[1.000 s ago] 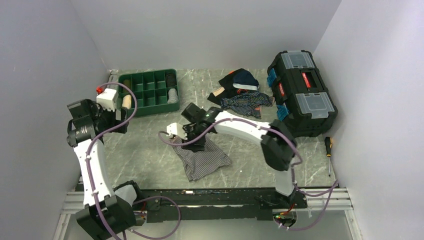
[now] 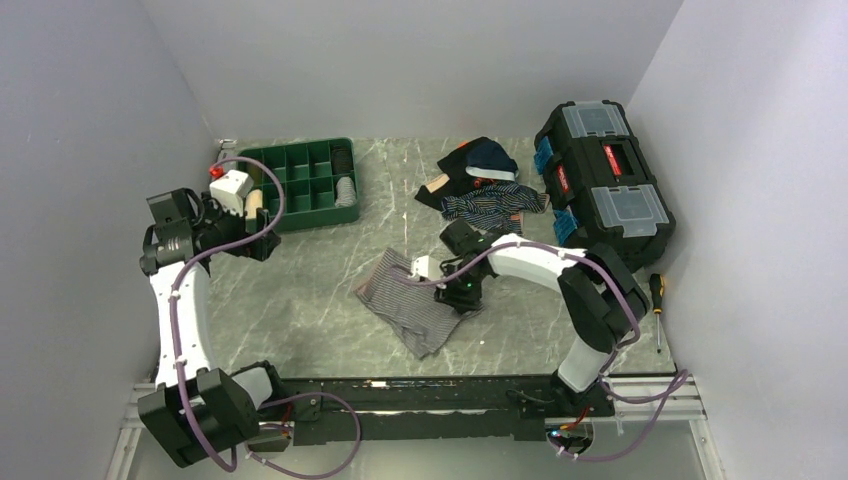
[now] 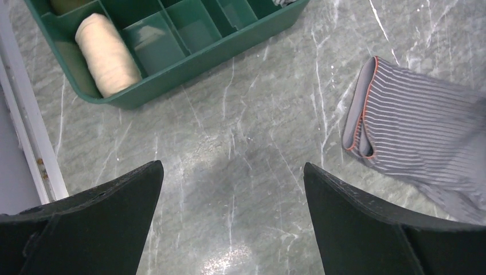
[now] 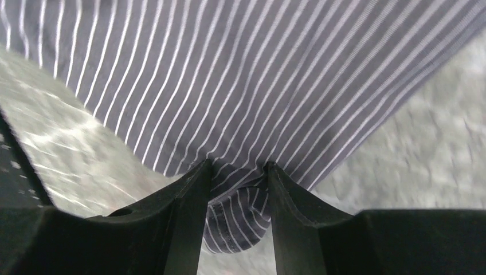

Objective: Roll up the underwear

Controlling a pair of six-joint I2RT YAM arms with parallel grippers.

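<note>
The grey striped underwear (image 2: 405, 310) lies spread on the marble table, its pink-edged waistband (image 3: 367, 103) at the upper left. My right gripper is down on the cloth's right end, fingers part apart, a bunched fold of the fabric between them; whether it grips firmly I cannot tell. My left gripper hangs open with nothing between its fingers, over bare table near the green organizer (image 3: 212, 43), left of the cloth.
The green organizer holds rolled items in some compartments. Dark folded clothes (image 2: 470, 180) lie at the back, a black toolbox (image 2: 610, 170) and screwdriver (image 2: 657, 295) at the right. The table's left front is clear.
The right gripper moved right along the cloth to its end, and the cloth has shifted slightly right with it. The left arm has moved slightly.
</note>
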